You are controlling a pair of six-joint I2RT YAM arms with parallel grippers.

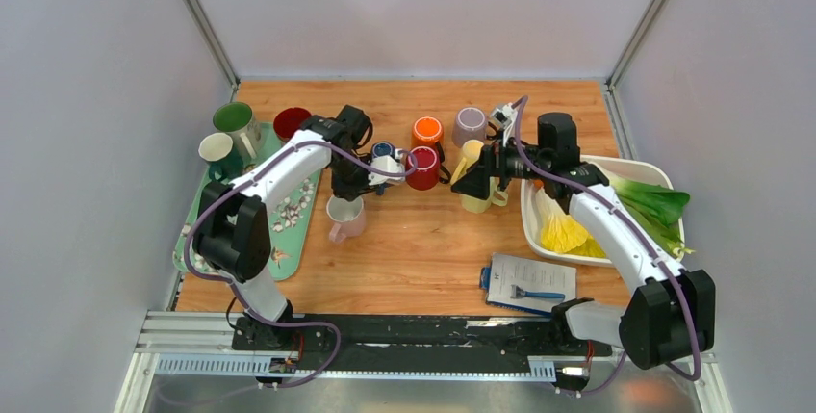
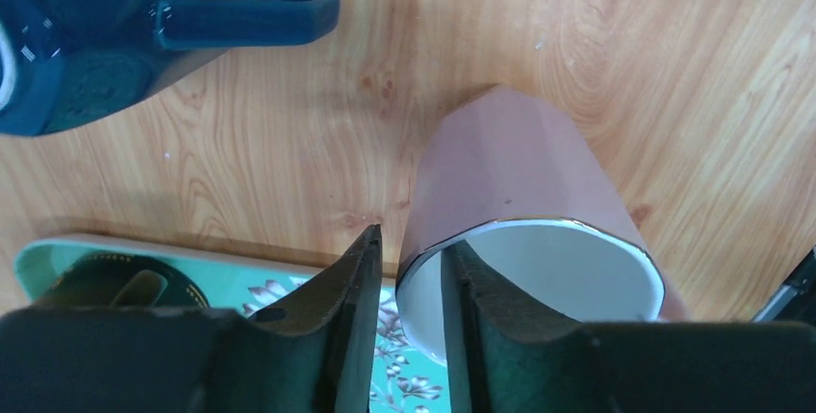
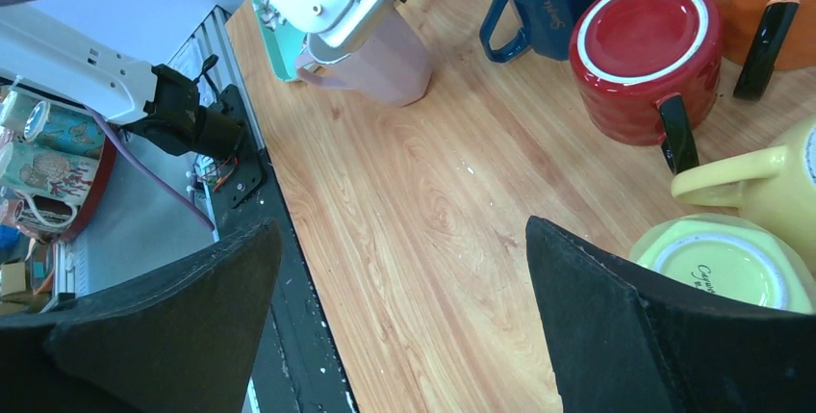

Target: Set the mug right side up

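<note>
The pink mug (image 1: 349,220) stands on the table with its white opening facing up and its handle toward the front left. In the left wrist view, my left gripper is part open astride the rim of the pink mug (image 2: 524,158), one finger outside the wall and the other inside the mouth. A gap shows between the wall and the outer finger. My right gripper is open, only bare table between its fingers; from above it hovers over the yellow mugs (image 1: 475,203).
Upside-down blue (image 3: 558,9), red (image 3: 647,33) and orange mugs (image 3: 784,13) stand right of the pink mug. The green tray (image 1: 293,249) with mugs lies left. A vegetable bin (image 1: 531,225) and clipboard (image 1: 529,278) are right; front centre is clear.
</note>
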